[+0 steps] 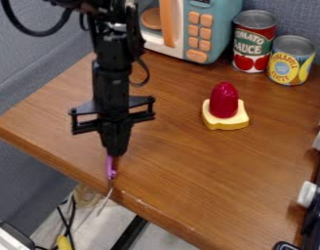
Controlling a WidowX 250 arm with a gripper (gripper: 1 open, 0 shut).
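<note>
My black gripper [113, 148] points down near the front-left edge of the wooden table, at a slim pink-purple object [110, 168] with a thin pale strip below it hanging toward the edge. Whether the fingers are closed on it cannot be told. A red oval object [222, 98] sits on a yellow slice-like base [225, 120] at the right middle.
A teal toy microwave [202, 29], a red-and-green can [253, 44] and a yellow can [292, 63] stand at the back. A dark appliance with white knobs [312, 225] lines the right edge. The table's centre is clear.
</note>
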